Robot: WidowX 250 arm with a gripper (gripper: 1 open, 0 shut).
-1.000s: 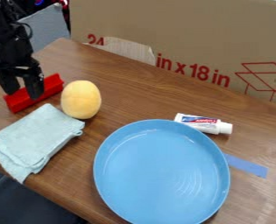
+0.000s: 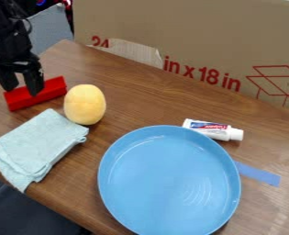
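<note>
The black gripper (image 2: 22, 81) hangs at the left edge of the camera view, its open fingers pointing down over a long red block (image 2: 50, 91) on the wooden table. A yellow, rounded object (image 2: 85, 105) sits just right of the block. A folded pale blue cloth (image 2: 38, 147) lies at the table's front left. A large blue plate (image 2: 169, 181) is at the front right, with a toothpaste tube (image 2: 213, 129) behind it.
A cardboard box (image 2: 190, 41) stands along the back. A strip of blue tape (image 2: 260, 173) lies right of the plate. The middle of the wooden table (image 2: 153, 101) behind the plate is clear.
The gripper has risen slightly above the red block over the last second. The objects on the table look unmoved, except the red block, which has turned slightly.
</note>
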